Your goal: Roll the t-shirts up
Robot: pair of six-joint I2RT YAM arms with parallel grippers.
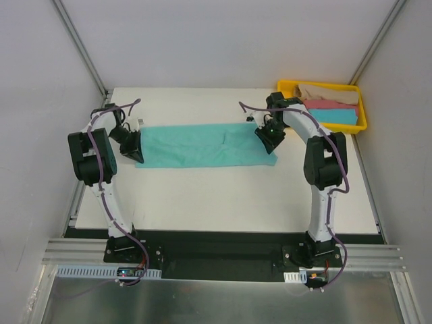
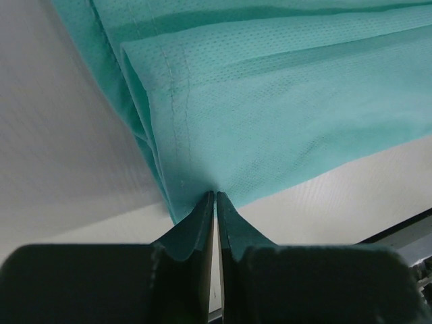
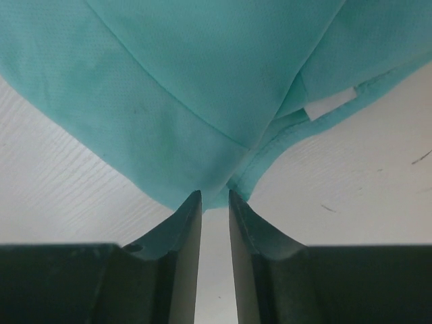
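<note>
A teal t-shirt (image 1: pixel 192 152), folded into a long flat strip, lies across the white table. At its left end, my left gripper (image 1: pixel 141 162) is down on the near corner; in the left wrist view its fingertips are together on the edge of the teal cloth (image 2: pixel 270 128), and it is shut on the shirt. My right gripper (image 1: pixel 273 152) is at the near corner of the right end. The right wrist view shows its fingers (image 3: pixel 183 223) part open, with the tips just at the cloth's corner and a narrow gap between them. A white label (image 3: pixel 331 104) peeks from that end.
A yellow bin (image 1: pixel 286 85) at the back right holds folded beige (image 1: pixel 327 94), red and blue cloths; the right arm passes close to it. The front of the table (image 1: pixel 216 202) is bare.
</note>
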